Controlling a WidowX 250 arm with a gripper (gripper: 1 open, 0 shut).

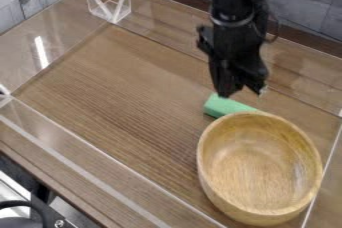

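A green object point(230, 106) lies on the wooden surface just behind a large pale wooden bowl point(257, 167), partly hidden by its rim. Above it hangs my black gripper point(243, 72), blurred, apart from the green object. It looks shut, with nothing visible between its fingers.
The bowl fills much of the front right. A small white wire-like object point(110, 2) stands at the back left. The left and middle of the wooden surface are otherwise clear. A dark cable shows at the bottom left corner.
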